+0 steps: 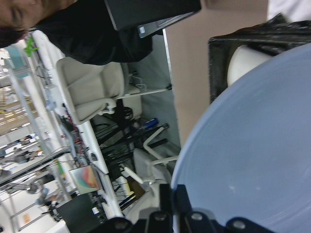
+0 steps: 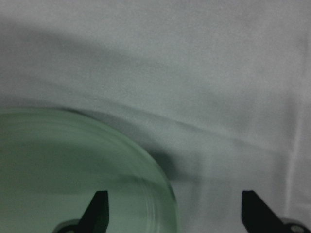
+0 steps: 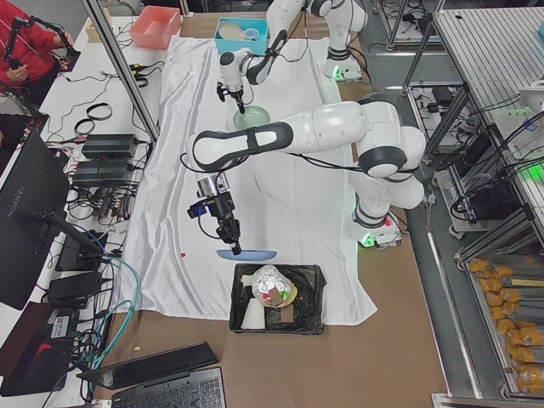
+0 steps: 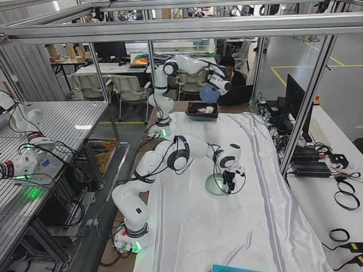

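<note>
My left gripper [image 3: 234,246] holds a blue plate [image 3: 259,255] by its rim, raised just behind a black-lined bin [image 3: 310,306]; in the left wrist view the plate [image 1: 248,150] fills the right side. The bin holds a silver foil-topped item [image 3: 270,280] and white items. At the other end of the cloth my right gripper [image 4: 228,187] is open low over a green plate [image 4: 214,184]; in the right wrist view the plate's rim [image 2: 155,172] lies between the open fingers.
A teal bin [image 3: 238,24] stands at the far end, a pink bin [image 3: 155,25] on the side table. Monitors and cables line that table. The middle of the white cloth [image 3: 280,204] is mostly clear.
</note>
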